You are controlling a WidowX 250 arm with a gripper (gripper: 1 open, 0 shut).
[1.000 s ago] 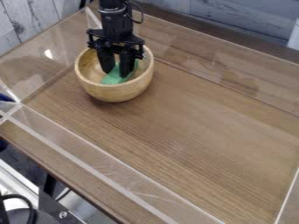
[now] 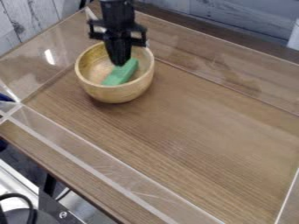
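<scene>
A round light wooden bowl (image 2: 135, 87) sits on the wooden table at the upper left of the view. A green object (image 2: 122, 73) lies inside it. My black gripper (image 2: 117, 57) hangs over the back part of the bowl, just above the green object's upper end. It looks shut, with nothing visible between its fingers; whether its tips touch the green object is hard to tell.
The table (image 2: 198, 149) is bare to the right and in front of the bowl. Clear tape strips cross its left part. A white edge shows at the upper right, and a black cable (image 2: 14, 198) lies at the lower left.
The gripper has moved up out of the bowl toward the back, uncovering the green object, which remains in the bowl.
</scene>
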